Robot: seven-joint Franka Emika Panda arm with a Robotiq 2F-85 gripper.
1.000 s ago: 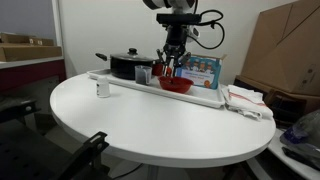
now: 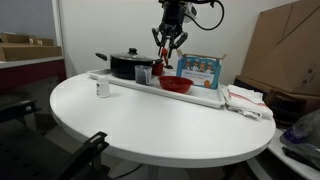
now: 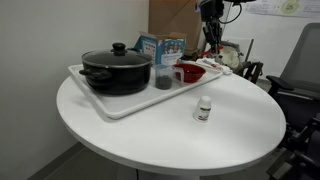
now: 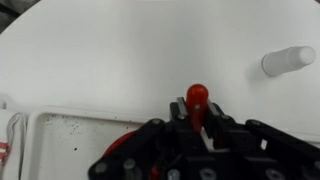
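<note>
My gripper (image 2: 166, 50) is shut on a slim red-handled utensil (image 4: 197, 94), whose rounded red end points towards the camera in the wrist view. In exterior view 1 it hangs upright above the tray, with a dark lower end that seems clear of the red bowl (image 2: 177, 84). That bowl sits on the white tray (image 3: 125, 104), beside a clear measuring cup (image 3: 163, 78). A black lidded pot (image 3: 116, 70) stands at the tray's other end. The utensil's exact kind is too small to tell.
A small white bottle (image 3: 203, 108) stands on the round white table (image 2: 150, 125), whose front is otherwise clear. Behind the tray is a picture box (image 2: 198, 70). A folded towel (image 2: 246, 101) lies by the tray's right end.
My gripper has risen from just over the red bowl and shifted slightly left, carrying the red-handled utensil up with it. The bowl, pot, cup and bottle look unmoved.
</note>
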